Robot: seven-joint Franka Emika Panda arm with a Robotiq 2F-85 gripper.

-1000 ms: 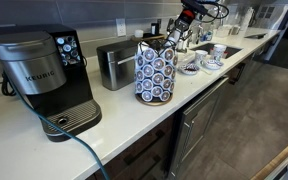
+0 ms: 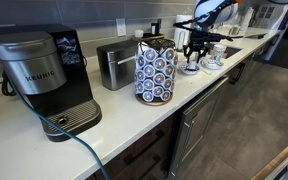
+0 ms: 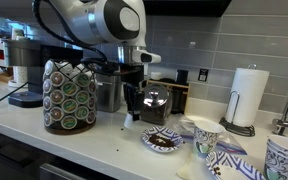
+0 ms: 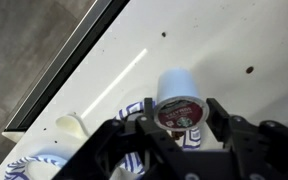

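Held between the fingertips in the wrist view is a small coffee pod [image 4: 181,108], its printed lid toward the camera and its white body pointing away. My gripper is shut on it. In exterior view 2 the gripper [image 3: 132,103] points down above the counter, right of the pod carousel [image 3: 69,98], with a bit of white pod at its lower end. The carousel [image 2: 155,75] is filled with several pods. A patterned plate [image 3: 163,139] lies just right of the gripper.
The coffee maker [image 2: 46,80] stands at the left, with a lidded metal box [image 2: 116,63] behind the carousel. Patterned cups [image 3: 206,138], another plate [image 3: 234,165] and a paper towel roll [image 3: 246,98] stand to the right. A spoon [image 4: 72,127] lies near the counter edge.
Seen in exterior view 1, the gripper has come down and now hangs low over the counter by the dishes. The white arm has come further into view behind it. The carousel and coffee maker have not moved.
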